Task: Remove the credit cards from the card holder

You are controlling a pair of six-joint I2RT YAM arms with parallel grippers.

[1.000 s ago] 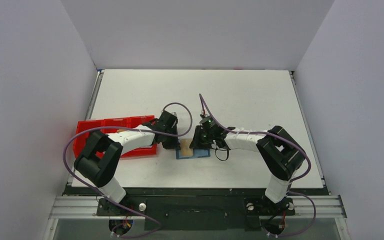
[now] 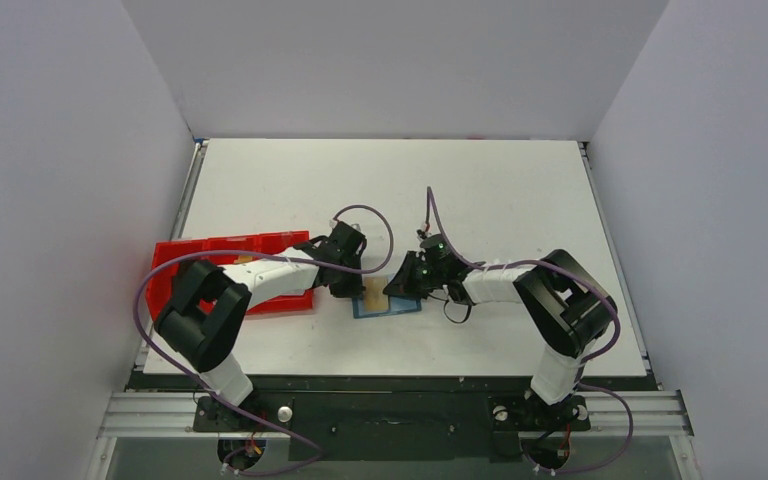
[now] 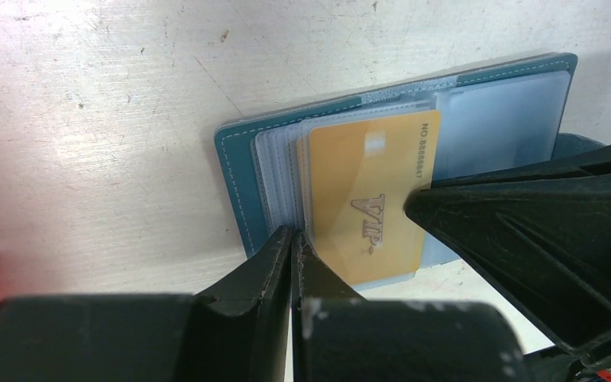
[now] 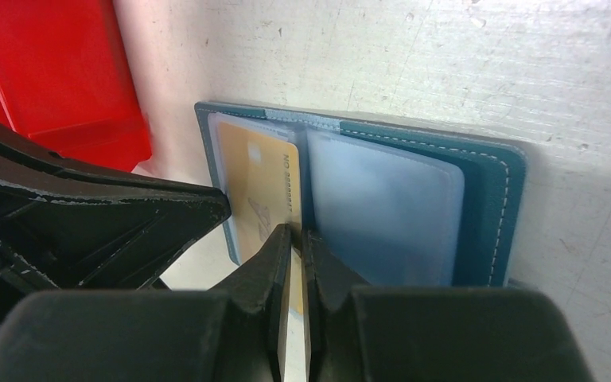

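Observation:
The blue card holder [image 2: 403, 305] lies open on the table with a gold VIP card on its clear sleeves, also seen as a gold card [image 4: 251, 183] in the right wrist view. My left gripper is shut, its tips at the left edge of the gold card among the sleeve edges. My right gripper has its fingertips on the card's other edge; the gap between them looks narrow, and whether they grip the card is unclear. The grippers face each other closely over the holder.
A red compartment tray [image 2: 290, 242] lies left of the holder, partly under the left arm. The back and right of the white table [image 2: 490, 190] are clear. Purple cables loop above both arms.
Both wrists have shifted slightly to the right over the last second, the right one more so. The holder stays in about the same place.

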